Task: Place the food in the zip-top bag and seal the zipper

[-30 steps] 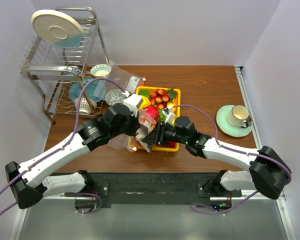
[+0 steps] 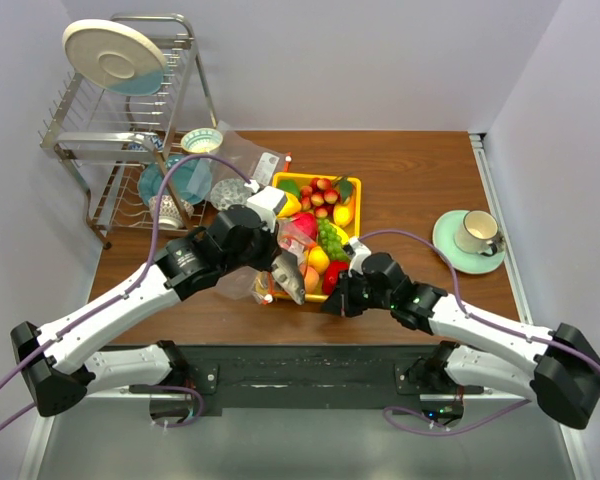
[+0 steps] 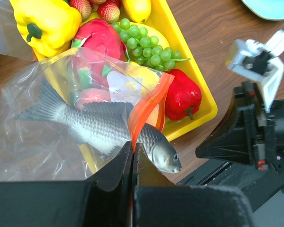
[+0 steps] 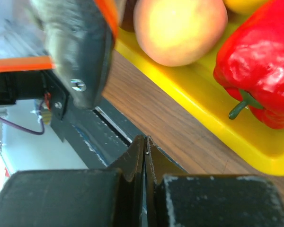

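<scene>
A clear zip bag with an orange zipper (image 3: 144, 109) lies over the left of the yellow tray (image 3: 199, 94), with a silver fish (image 3: 90, 123) in it, its head (image 4: 78, 71) poking out past the zipper. My left gripper is shut at the orange zipper edge. My right gripper is shut, nothing between its fingers, just beside the fish head and tray edge. The tray holds a red pepper (image 3: 182, 94), grapes (image 3: 146, 49), a yellow pepper (image 3: 46, 23), a peach (image 4: 180, 28) and strawberries (image 3: 109, 9).
A dish rack (image 2: 115, 140) with plates stands back left, another clear bag (image 2: 235, 150) beside it. A green saucer (image 2: 460, 260) with a mug (image 2: 477, 232) sits at the right. Bare wood table (image 2: 420, 170) is clear behind the right arm.
My right gripper has moved from over the bag and fish toward the right and front, uncovering the fish head and red pepper in the top view. The left arm is still.
</scene>
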